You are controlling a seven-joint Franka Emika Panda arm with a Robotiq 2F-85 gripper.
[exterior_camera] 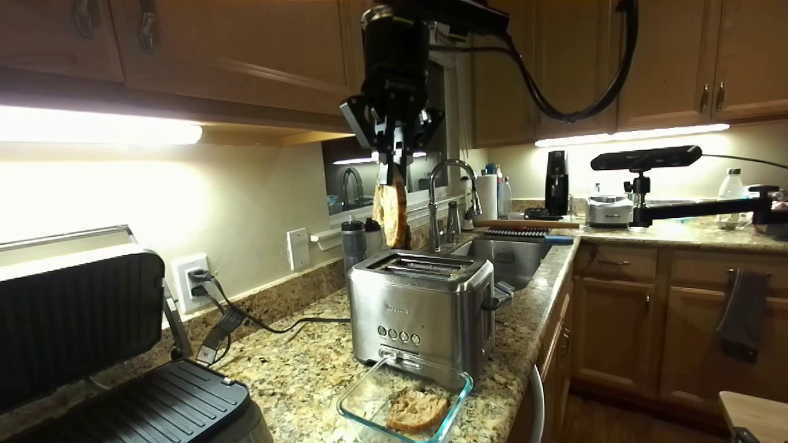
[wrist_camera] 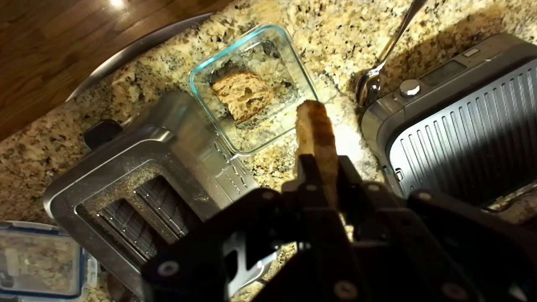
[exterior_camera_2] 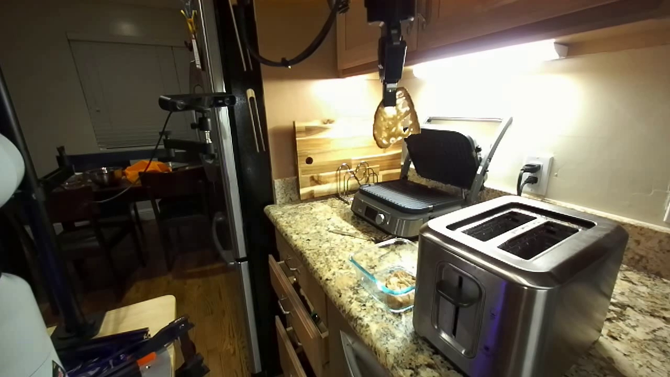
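Observation:
A slice of bread [exterior_camera: 391, 210] hangs edge-down from my gripper [exterior_camera: 393, 177], which is shut on its top part. In exterior view 2 the same slice [exterior_camera_2: 395, 122] shows its broad face, well above the counter. The steel toaster [exterior_camera: 421, 310] stands on the counter, lower than the slice, and its two slots look empty in the wrist view [wrist_camera: 168, 201]. A second piece of bread [wrist_camera: 243, 95] lies flat in a glass container [wrist_camera: 297, 55] beside the toaster. Between my fingers the slice appears edge-on, clear of everything below.
An open grill [wrist_camera: 468, 126] with its lid raised stands on the counter, a spoon [wrist_camera: 370, 83] near it. A loose clip-on lid [wrist_camera: 40, 259] lies beyond the toaster. Upper cabinets [exterior_camera: 236, 51] hang close to the arm; a sink [exterior_camera: 510, 258] is behind the toaster.

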